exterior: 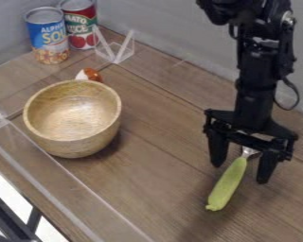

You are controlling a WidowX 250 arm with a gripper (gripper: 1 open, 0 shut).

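A black gripper (242,157) hangs at the right of the table, open, its two fingers straddling the pale upper end of a long yellow-green object (225,186), like a corn cob or vegetable, lying diagonally on the wood. A wooden bowl (72,128) stands to the left, empty.
Two cans, an Alphabet soup (49,36) and a red one (80,19), stand at the back left. A small red-and-white item (88,76) lies near the bowl. The wooden tabletop (141,170) is clear between bowl and gripper; a wall runs behind.
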